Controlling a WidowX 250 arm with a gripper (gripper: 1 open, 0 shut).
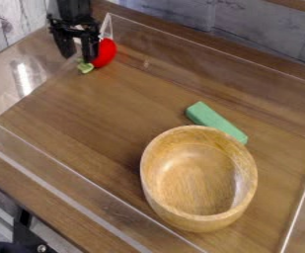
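My black gripper (76,42) is at the upper left of the camera view, low just left of a red object (105,53) with a small green part (85,67) at its lower left, perhaps a vegetable or toy. The red object is partly behind the gripper. I cannot tell whether the fingers are open or shut. A green block (215,122) lies on the wooden table right of centre, and a round wooden bowl (198,203) stands empty at the lower right.
The middle and left of the wooden table (102,128) are clear. A grey wall (234,35) runs along the back, and the table's edge is at the lower left.
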